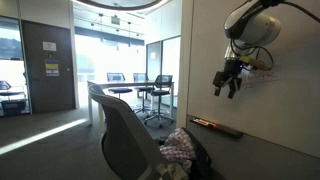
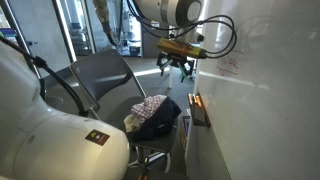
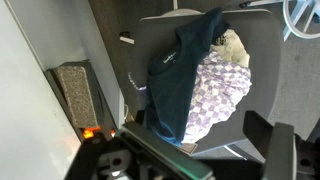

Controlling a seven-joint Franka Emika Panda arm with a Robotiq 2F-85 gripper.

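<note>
My gripper [image 1: 226,91] hangs in the air in front of the whiteboard [image 1: 275,95], pointing down, its fingers apart and nothing between them. Below it, in the wrist view, a dark chair seat [image 3: 262,55] carries a black cloth [image 3: 175,85], a purple-and-white checkered cloth [image 3: 217,90] and a beige cloth [image 3: 234,48]. Exterior view 2 shows the checkered cloth [image 2: 146,111] and the black cloth [image 2: 162,122] heaped together on the seat, well under the open gripper [image 2: 173,73]. The beige cloth is hard to make out there.
A ledge along the whiteboard's lower edge holds what looks like a felt eraser [image 3: 75,90] and orange-tipped markers [image 3: 92,132]. The chair's backrest [image 1: 124,140] rises beside the seat. More office chairs [image 1: 160,88] stand farther back by a table.
</note>
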